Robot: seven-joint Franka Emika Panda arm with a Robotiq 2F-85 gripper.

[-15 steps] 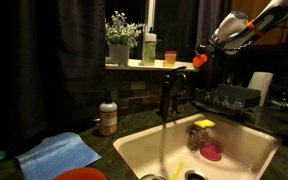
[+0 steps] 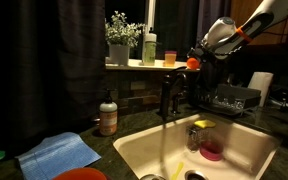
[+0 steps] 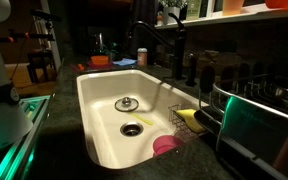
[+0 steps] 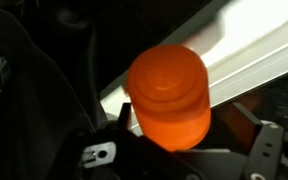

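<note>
An orange cup (image 4: 169, 95) fills the middle of the wrist view, seen from close by. It stands between the fingers of my gripper, and a dark gap shows between it and the right finger. My gripper looks part open; contact on the left side is hard to make out. In exterior view 1 the cup (image 2: 193, 63) is a small red-orange spot just below the gripper, at the right end of the windowsill (image 2: 139, 67). Whether its base touches the sill cannot be told.
On the sill stand a potted plant (image 2: 122, 35), a green bottle (image 2: 150, 48) and another orange cup (image 2: 170, 59). The black faucet (image 2: 165, 95) rises below. In the sink (image 3: 99, 120) lies a pink bowl (image 3: 167, 145); a dish rack (image 3: 254, 125) stands beside it.
The arm and gripper have moved left and slightly down along the sill. The orange cup has shifted the same way, and now looks more upright and nearer the sill.
</note>
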